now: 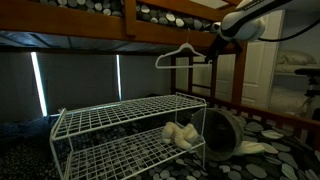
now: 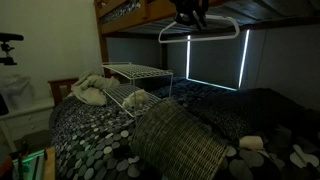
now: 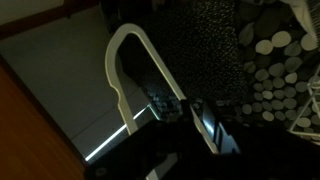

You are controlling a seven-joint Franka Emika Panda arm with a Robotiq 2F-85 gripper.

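Observation:
A white clothes hanger [image 1: 182, 66] is up in the air beneath the wooden bunk rail, above the wire rack. At its right end is my black gripper [image 1: 212, 52], with the arm reaching in from the upper right. Exterior view 2 puts the gripper [image 2: 190, 14] over the top of the hanger [image 2: 200, 38]. In the wrist view the hanger [image 3: 155, 52] runs from the upper left down to the dark fingers [image 3: 195, 110]. Darkness there hides how the fingers stand around it. Whether the hook rests on anything is unclear.
A white two-tier wire rack [image 1: 130, 112] stands on the bed below, with pale cloth [image 1: 180, 134] at its lower shelf. Beside it lies a woven basket [image 2: 178, 138] on its side. The wooden rail [image 1: 100, 28] runs close above the hanger.

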